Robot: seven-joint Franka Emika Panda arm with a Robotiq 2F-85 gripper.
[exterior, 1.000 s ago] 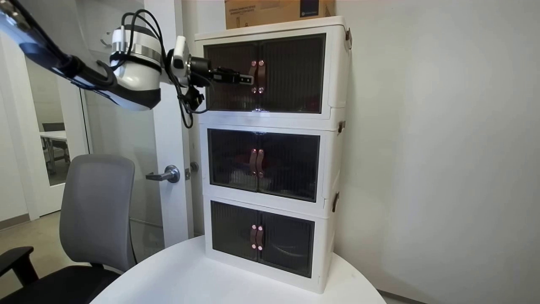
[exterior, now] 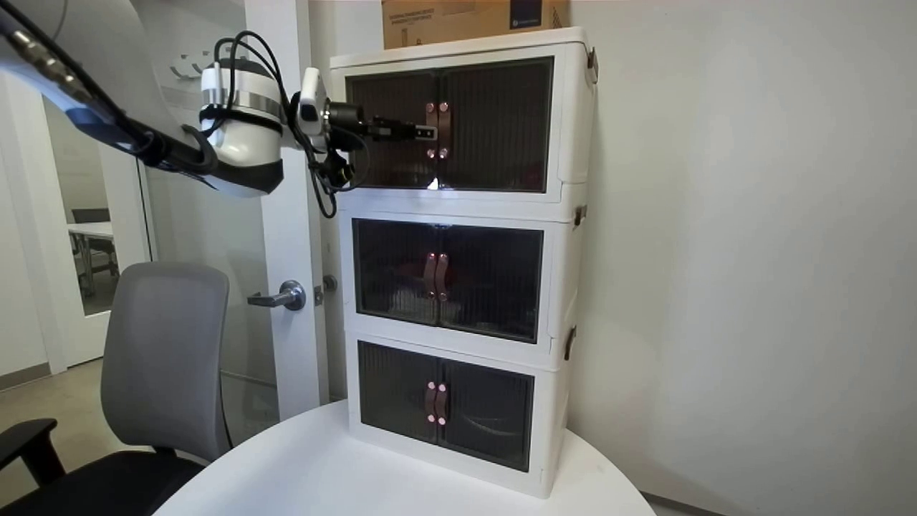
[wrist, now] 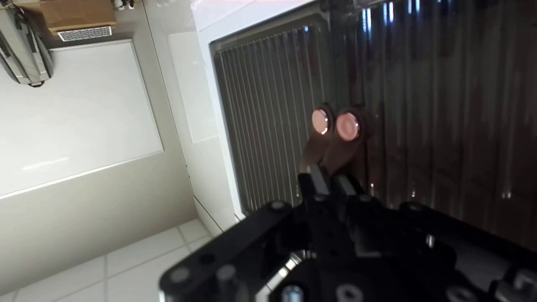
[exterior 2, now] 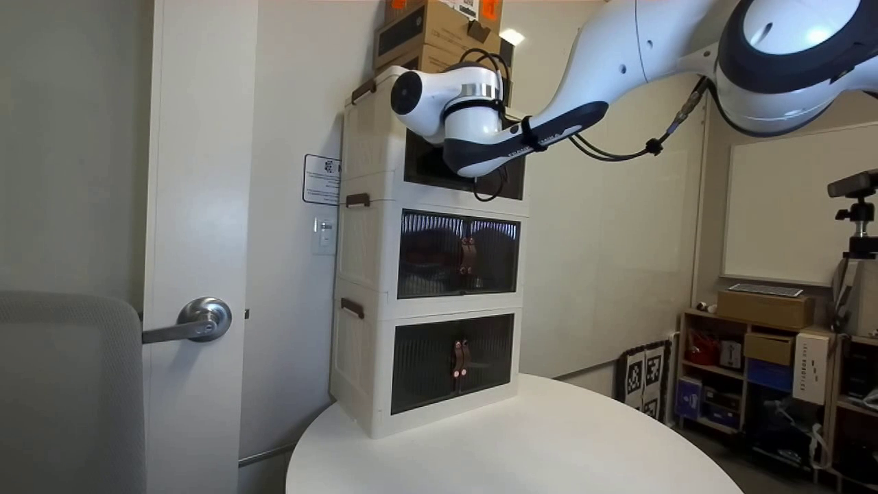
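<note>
A white three-tier cabinet [exterior: 455,206] with dark ribbed doors stands on a round table. Its top tier has two brown strap handles with pinkish studs; the doors look closed. My gripper is at these handles, its fingers [wrist: 346,185] near the doors. It is shut on the left door's handle [wrist: 342,151], which runs between the fingertips and appears on the right in the upside-down wrist view. The right door's handle [wrist: 312,146] lies just outside the fingers. From exterior view 2, the arm [exterior 2: 473,136] covers the gripper and top handles.
The white table [exterior: 344,464] is bare in front of the cabinet. Cardboard boxes [exterior: 473,21] sit on the cabinet top. A grey chair [exterior: 163,352] and a door with a lever handle [exterior: 279,297] are to the left. Closed doors front the middle and bottom tiers.
The gripper has moved slightly right and toward the cabinet, and its fingertips now overlap the top-left handle. The cabinet doors look unchanged.
</note>
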